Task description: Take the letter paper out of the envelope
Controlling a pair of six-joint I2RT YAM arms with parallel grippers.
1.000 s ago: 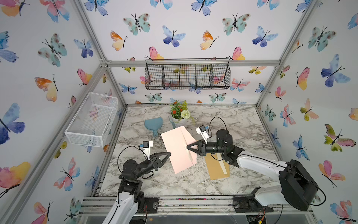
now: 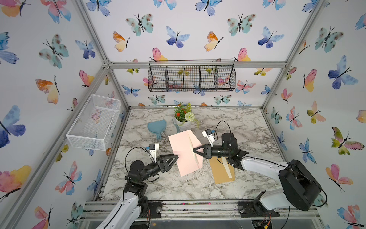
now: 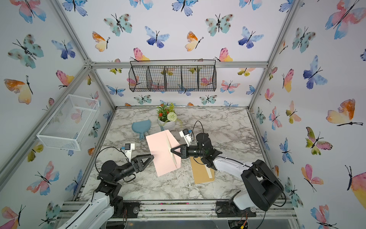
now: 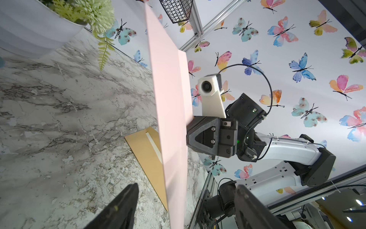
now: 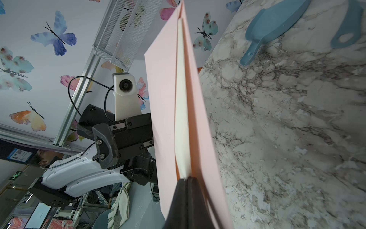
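My right gripper is shut on the pink envelope [image 2: 183,154] at its right side, holding it up off the table. A cream strip [image 5: 183,103] runs between the pink layers above those fingertips; whether it is the letter paper or a part of the envelope, I cannot tell. On the other side my left gripper [image 2: 176,156] is open at the envelope's left edge. Its fingers [image 4: 120,210] stand to either side of that edge in the left wrist view, with nothing gripped.
A brown envelope [image 2: 219,176] with a pale strip lies flat beneath the right arm. Behind are a blue dustpan [image 2: 155,127] and a white flower pot [image 2: 185,125]. The marble table [image 2: 152,187] is bare at front left.
A second ago the pink envelope was slightly farther left; the right arm has brought it right and the left gripper has moved slightly right too. A second ago my left gripper was also close to the envelope's left edge.
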